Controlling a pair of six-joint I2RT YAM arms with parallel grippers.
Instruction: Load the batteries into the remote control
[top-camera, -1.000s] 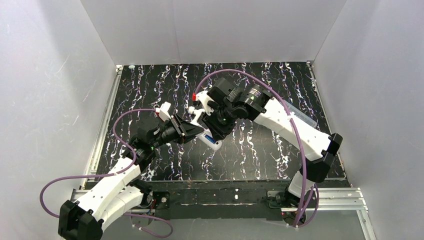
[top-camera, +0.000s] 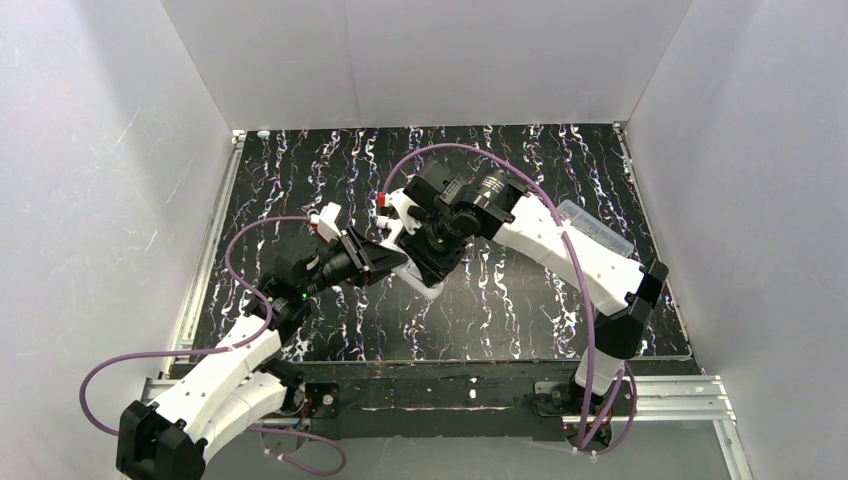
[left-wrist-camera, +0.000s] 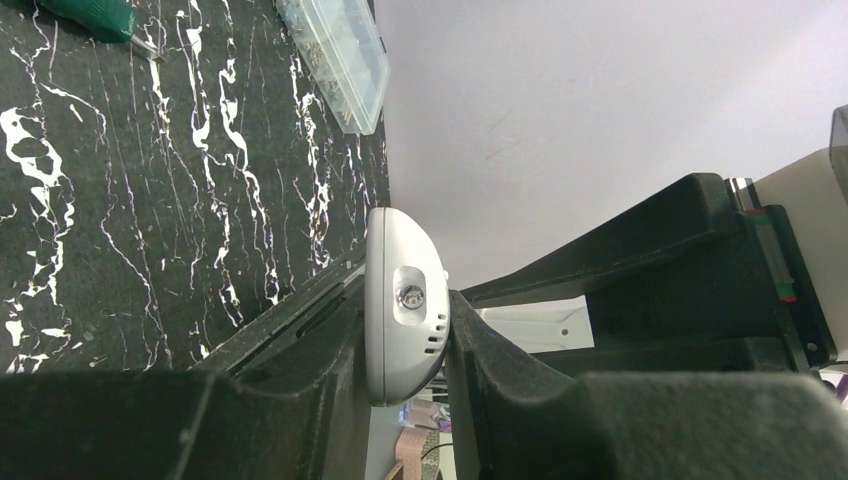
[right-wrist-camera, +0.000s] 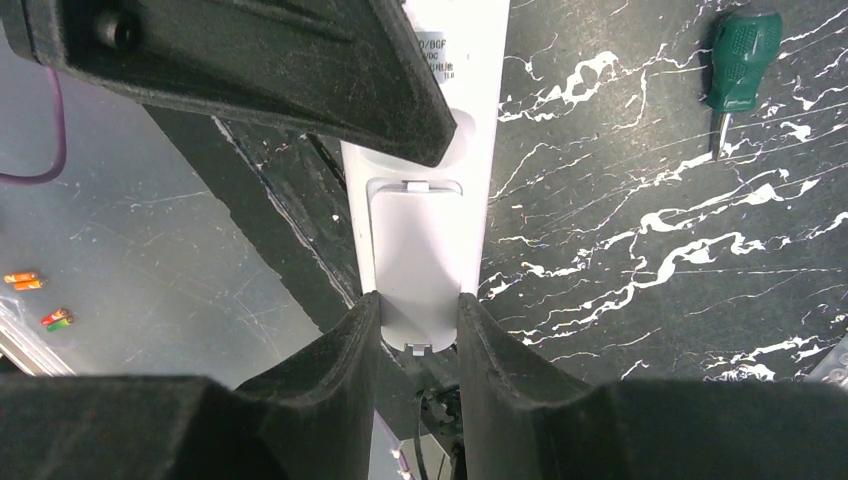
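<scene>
The white remote (top-camera: 428, 288) is held off the mat by my left gripper (top-camera: 385, 260), shut on it; in the left wrist view its end (left-wrist-camera: 400, 280) stands between the fingers. My right gripper is over the remote's back, its fingertips at either side of the white battery cover (right-wrist-camera: 419, 250), which lies in the compartment's opening; whether it is fully seated I cannot tell. Any batteries inside are hidden by the cover.
A green screwdriver (right-wrist-camera: 740, 65) lies on the black marbled mat (top-camera: 510, 320). A clear box of small parts (top-camera: 595, 228) sits at the mat's right side.
Over the last second my right gripper and arm have shifted slightly left and down, covering the blue patch seen on the remote a second ago. The left arm is still.
</scene>
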